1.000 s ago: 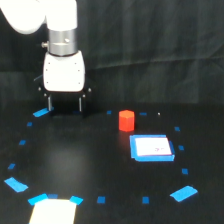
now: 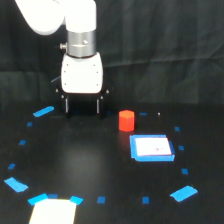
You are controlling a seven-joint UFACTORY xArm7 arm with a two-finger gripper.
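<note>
A small red block (image 2: 126,121) sits on the dark table, right of centre and toward the back. Just in front of it and to its right lies a flat blue piece (image 2: 152,158) with a white middle. My white gripper (image 2: 83,104) is up at the back left, pointing down. Its dark fingers (image 2: 67,104) stand wide apart, and nothing shows between them. Between the gripper and the red block there is a clear gap to the right.
A bright white square (image 2: 53,213) is at the front left edge. Several blue tape marks, such as one strip of tape (image 2: 184,193), dot the table. Its middle and front right are otherwise bare.
The arm and gripper have shifted to the right, closer to the red block, with the fingers still apart. The block and the blue piece have stayed in place.
</note>
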